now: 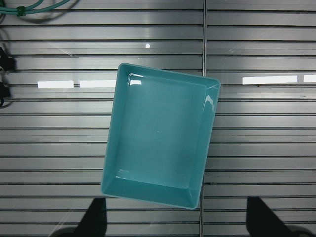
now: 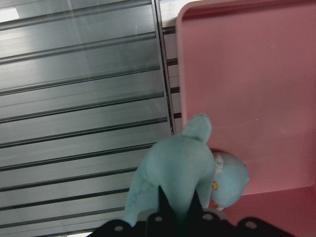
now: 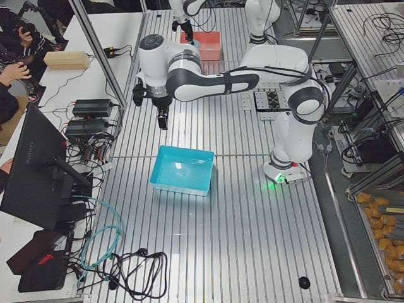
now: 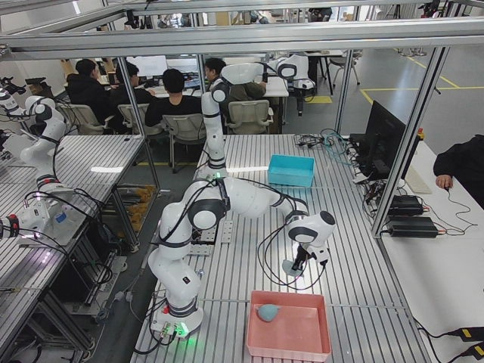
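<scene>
A teal bin (image 1: 159, 133) lies on the slatted table below my left gripper, whose fingers stand open and empty in the left wrist view. My right gripper is shut on a light blue plush toy (image 2: 170, 165), lifted above the left edge of the pink bin (image 2: 249, 74). A second blue plush toy (image 2: 229, 180), with yellow and white details, lies inside that bin, partly hidden by the held one.
Cables (image 3: 139, 271) lie at the near left of the table in the camera left view. A monitor (image 3: 31, 170) and black boxes (image 3: 91, 108) line that side. A white board (image 4: 225, 234) sits beside the right arm. The slats around the teal bin are clear.
</scene>
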